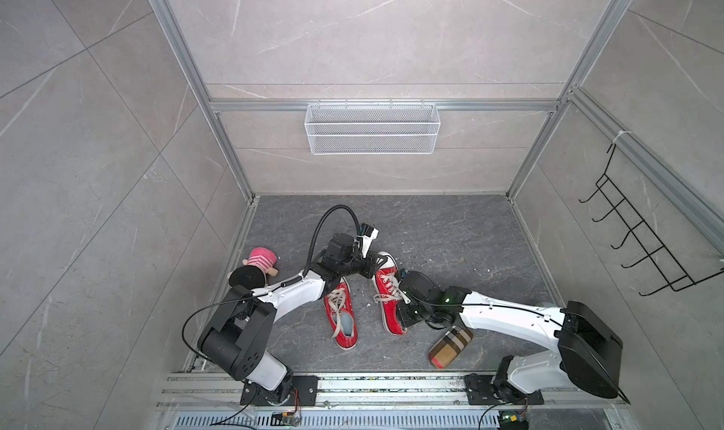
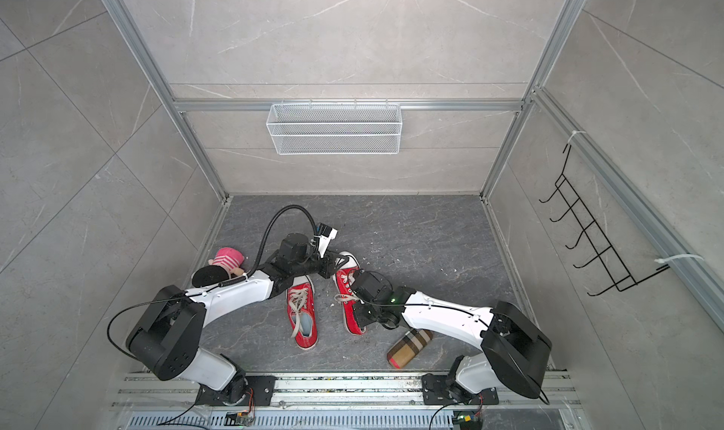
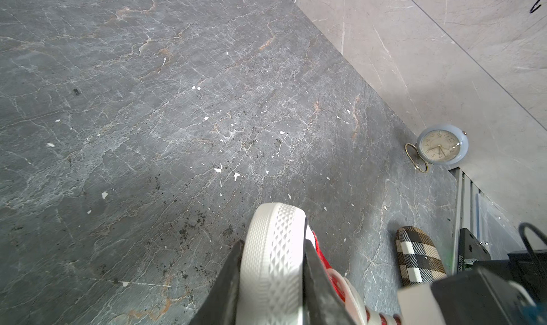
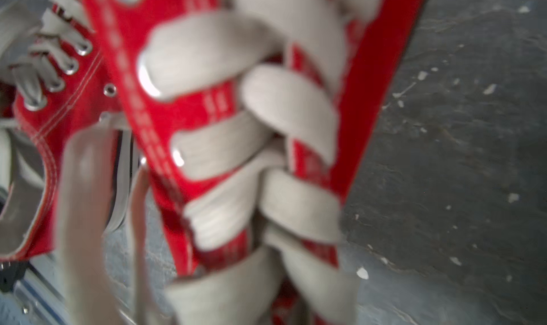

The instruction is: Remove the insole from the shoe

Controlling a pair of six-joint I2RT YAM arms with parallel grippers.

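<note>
A red sneaker (image 1: 389, 298) with white laces and a white toe lies lengthwise near the middle of the floor. My left gripper (image 1: 379, 262) is shut on its toe; in the left wrist view the white textured toe cap (image 3: 273, 256) sits between the dark fingers. Beside the heel end is my right gripper (image 1: 405, 310), whose fingers and opening width I cannot make out. Red canvas and crossed laces (image 4: 296, 105) fill the right wrist view, blurred. The insole inside this shoe is hidden.
The other red shoe (image 1: 332, 304) lies just left, its grey inside (image 1: 347, 324) visible. Near the front rests a plaid item (image 1: 451, 347). At the left wall is a doll in a pink striped hat (image 1: 261, 259). A clock (image 3: 441, 144) stands by the right wall. The back floor is clear.
</note>
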